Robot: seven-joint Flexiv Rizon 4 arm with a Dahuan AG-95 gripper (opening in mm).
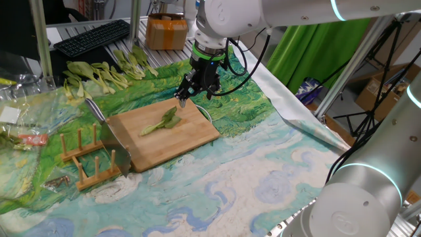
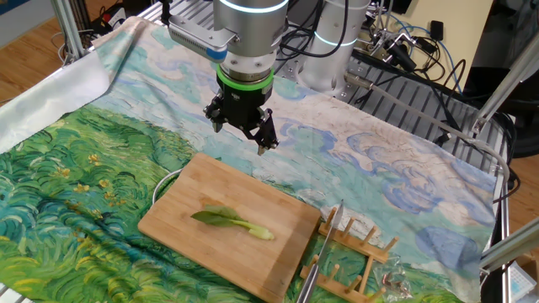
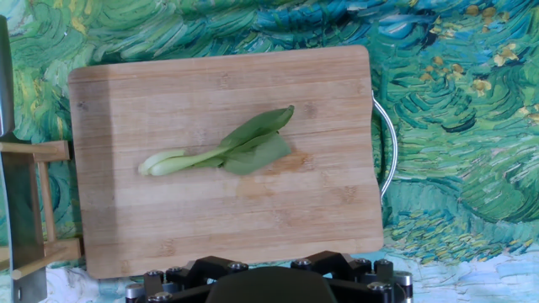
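Observation:
A single leafy green stalk (image 1: 162, 124) lies flat near the middle of the wooden cutting board (image 1: 191, 128). In the wrist view the stalk (image 3: 223, 153) has its pale stem end to the left and its dark leaves to the right. My gripper (image 2: 242, 139) hangs above the board's edge on the robot's side, clear of both board and stalk. Its fingers (image 2: 268, 145) are spread wide, and nothing shows between them. A broad-bladed knife (image 2: 322, 257) is standing in the wooden peg rack (image 2: 358, 248) beside the board.
More leafy greens (image 1: 99, 74) lie at the back of the table near a cardboard box (image 1: 164, 31) and a keyboard (image 1: 92, 37). Clear plastic packaging (image 1: 26, 115) covers the left side. A metal handle (image 3: 389, 147) sticks out from one board end. The cloth in front is clear.

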